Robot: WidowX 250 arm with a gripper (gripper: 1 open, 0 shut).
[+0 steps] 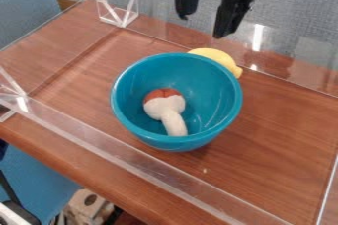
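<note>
My black gripper (pixel 209 8) hangs open at the top centre, its fingers pointing down with nothing between them, above and behind the teal bowl (pixel 144 125). Inside the bowl lies a toy mushroom (pixel 173 120) with a red-brown cap and pale stem. A yellow object (pixel 216 56) rests on the wooden surface just behind the bowl's right side, partly hidden by it.
Clear low walls edge the wooden tray (pixel 73 81), with clear bracing at its corners. Bare wood lies left and right of the bowl. A grey textured backdrop stands behind.
</note>
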